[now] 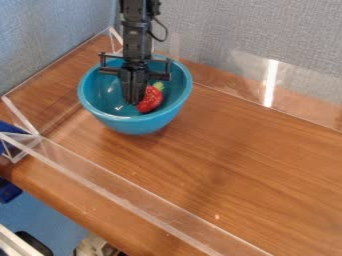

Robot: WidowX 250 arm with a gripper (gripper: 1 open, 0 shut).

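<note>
A blue bowl [134, 120] sits on the wooden table toward the back left. My black gripper [132, 92] reaches down into it from above, its fingertips low inside, left of a red strawberry-like object [151, 98] with a green top. Nothing shows clearly between the fingers, which look shut; the tips are partly hard to make out.
The table [247, 170] is clear to the right and front. Clear plastic edging runs along its back and left sides. A blue item with white straps [14, 140] is at the left edge.
</note>
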